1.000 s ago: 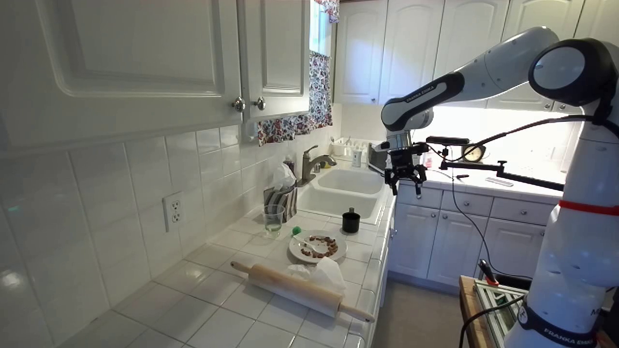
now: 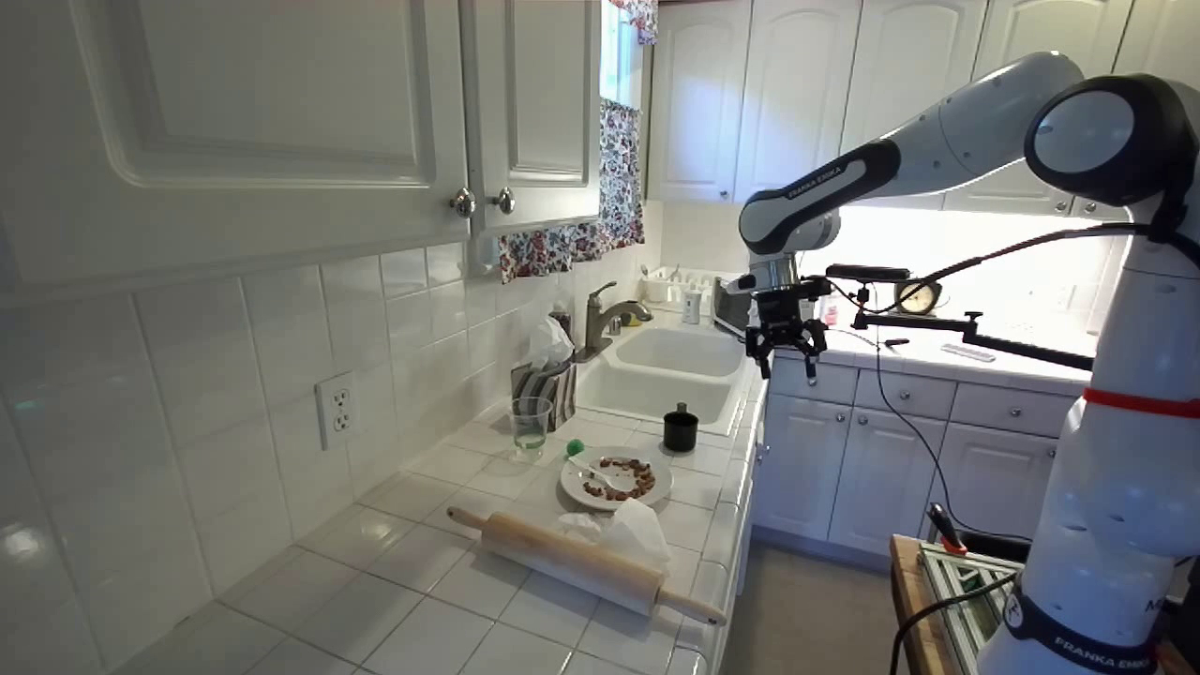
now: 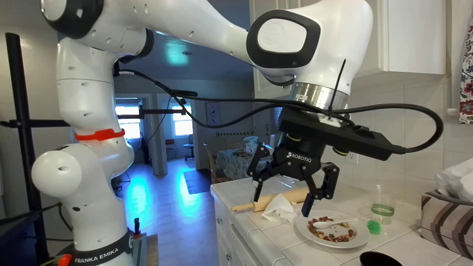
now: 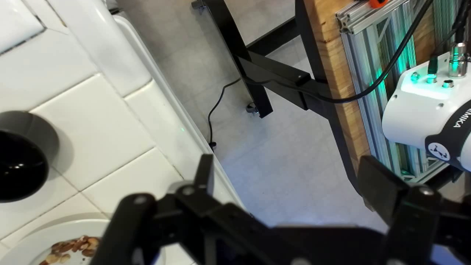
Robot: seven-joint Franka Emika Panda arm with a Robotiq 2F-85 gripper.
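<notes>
My gripper (image 2: 789, 376) is open and empty, raised in the air beside the counter's front edge. In the wrist view its dark fingers (image 4: 204, 173) stand wide apart over the floor. On the counter a white plate (image 3: 306, 230) holds brown nuts (image 3: 326, 236) around its surface, with a white spoon (image 3: 328, 224) lying across it. A small black cup (image 2: 681, 432) stands between the plate and the sink. The wooden rolling pin (image 2: 568, 559) lies on the near counter, with a crumpled white tissue (image 2: 637, 533) between it and the plate.
A clear cup (image 2: 530, 431) and a green spiky ball (image 3: 373, 227) sit beside the plate. Behind them is a striped tissue box (image 2: 559, 394) near the sink (image 2: 658, 394). Upper cabinets (image 2: 540, 112) overhang the counter; its near left part is bare.
</notes>
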